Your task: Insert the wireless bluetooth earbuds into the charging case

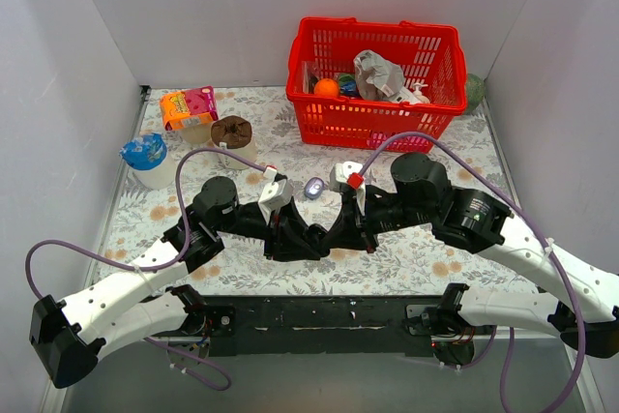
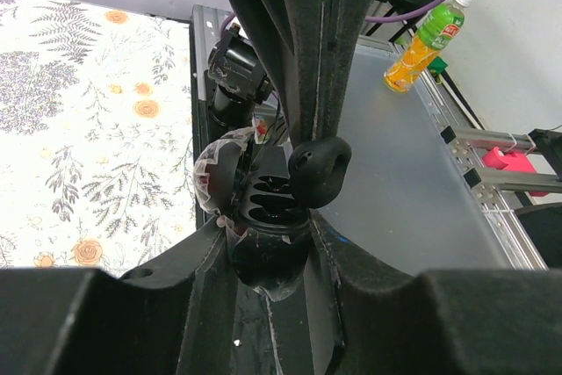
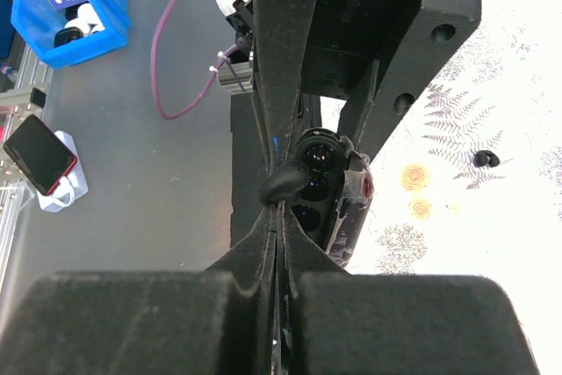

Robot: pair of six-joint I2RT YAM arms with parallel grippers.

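Note:
My left gripper is shut on the black charging case (image 2: 270,204), whose dark hollows show and whose side has a clear, shiny part. Over the case, my right gripper is shut, its fingers coming down from above in the left wrist view. At their tips is a black earbud (image 2: 320,171), tilted beside the hollows and over the case's edge, not seated. The same earbud (image 3: 285,183) touches the fingertips in the right wrist view; whether it is pinched cannot be told. Another small black earbud (image 3: 486,159) lies on the floral tabletop.
Behind the grippers lies a small grey-purple oval object (image 1: 313,188). A red basket (image 1: 377,123) full of things stands at the back. Two tubs, one blue-topped (image 1: 145,152) and one brown-topped (image 1: 232,132), sit back left by a snack packet (image 1: 189,108). The front right tabletop is clear.

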